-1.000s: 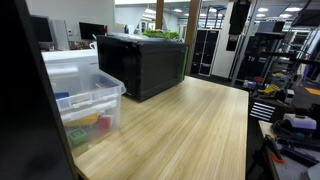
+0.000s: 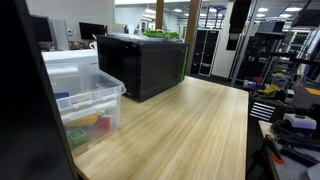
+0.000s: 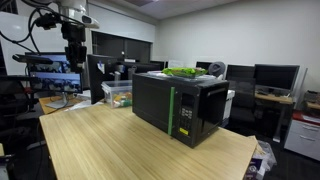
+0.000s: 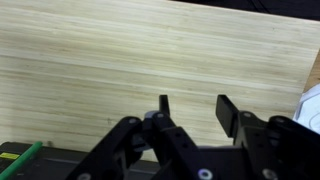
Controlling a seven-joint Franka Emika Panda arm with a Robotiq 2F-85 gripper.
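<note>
My gripper hangs above bare wooden tabletop, its two fingers standing apart with only the table surface visible between them. In exterior view 2 the gripper [image 3: 76,52] is high at the upper left, well clear of the table. A black microwave [image 3: 163,103] with a green strip on its front stands on the table. Green items [image 3: 184,72] lie on top of it. Behind it, a clear plastic bin [image 2: 97,98] holds several coloured things, among them a green block [image 2: 77,137].
The wooden table [image 2: 175,130] is clear across its front and middle. In the wrist view, a dark edge with a green strip [image 4: 22,160] shows at the lower left, and a white object [image 4: 311,108] at the right border.
</note>
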